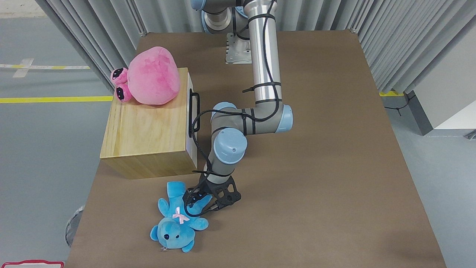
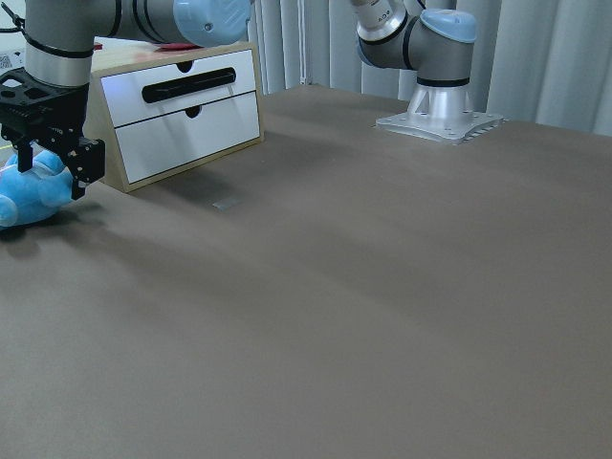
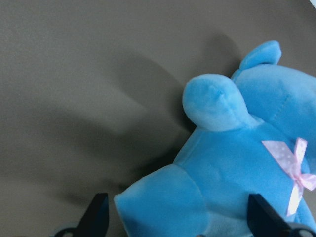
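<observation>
A blue plush bear (image 1: 173, 232) with a pink bow lies on its back on the brown table beside the wooden drawer cabinet. My gripper (image 1: 206, 203) hangs just over the bear's lower body and leg, partly hiding it. In the wrist view the two dark fingertips of my gripper stand wide apart at the bottom edge, open, with the bear's blue body (image 3: 227, 168) below and between them. The left view shows the bear (image 2: 29, 201) under the downward fingers.
The wooden cabinet (image 1: 147, 138) has white drawers and black handles, with a pink plush toy (image 1: 153, 76) on top. The table (image 1: 330, 178) is clear to the right. My arm's base stands at the back in the left view.
</observation>
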